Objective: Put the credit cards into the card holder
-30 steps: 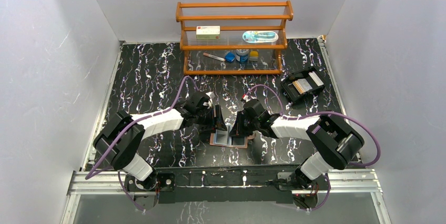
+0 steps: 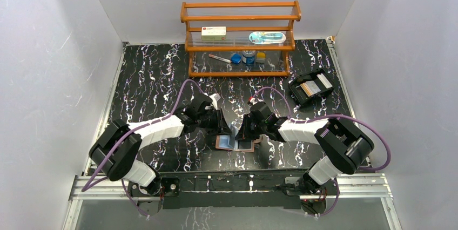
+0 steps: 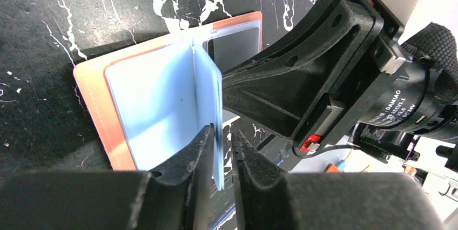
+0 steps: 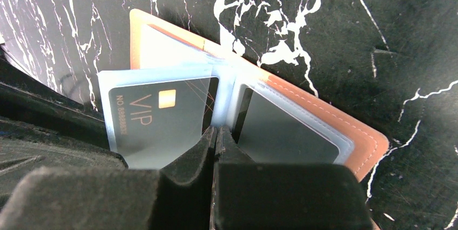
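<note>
The open orange card holder (image 3: pixel 110 138) lies at the front centre, with pale blue sleeves (image 3: pixel 146 100) and dark cards in it. A dark VIP card (image 4: pixel 156 119) shows in the left sleeve in the right wrist view. My right gripper is shut on the upright middle sleeve flap (image 3: pixel 208 84). My left gripper is part open over the holder, its fingertips at the edge of that flap; whether they grip it is unclear.
A wooden rack (image 2: pixel 241 73) with boxes and small items stands at the back. A black container of cards (image 2: pixel 310 87) sits back right. The table's left side is clear.
My left gripper and arm have shifted slightly over the last second, around the holder's left side. The right arm looks unchanged.
</note>
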